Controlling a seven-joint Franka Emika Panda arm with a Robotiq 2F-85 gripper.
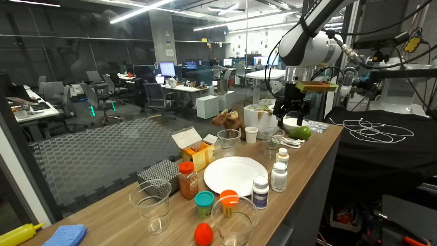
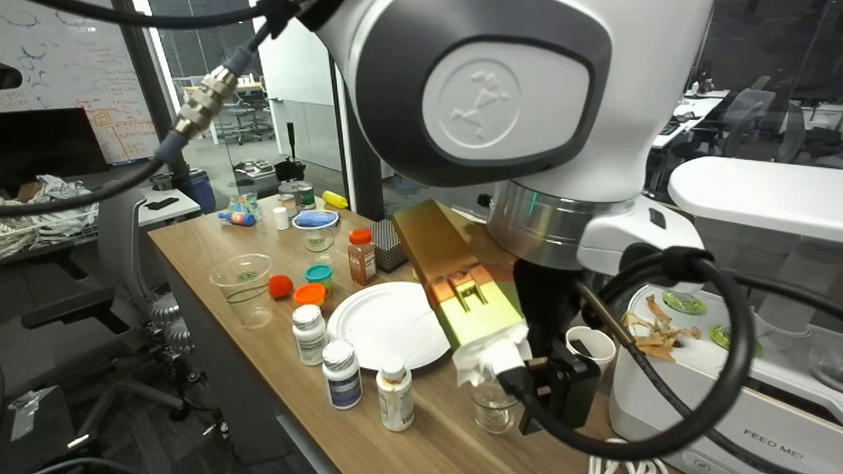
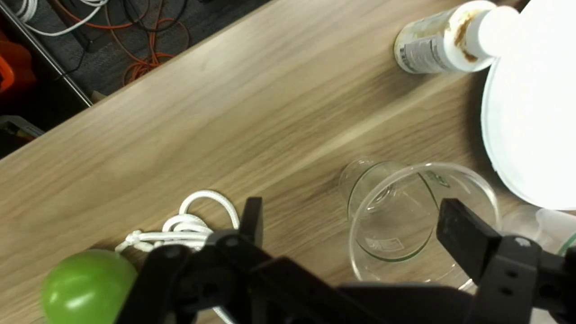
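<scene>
My gripper is open with nothing held between its fingers. In exterior view 1 it hangs above the far end of the wooden counter, near a green fruit-like object and a white cord. Seen from the wrist, a clear plastic cup stands upright below, partly behind the right finger. By the left finger lies the white cord, with the green object farther left. A white plate is at the right edge.
A white bottle stands beside the plate. Several bottles, tubs, clear cups and a red ball crowd the near half. A white bin and white bowl stand at the far end. Bare wood lies along the counter's edge.
</scene>
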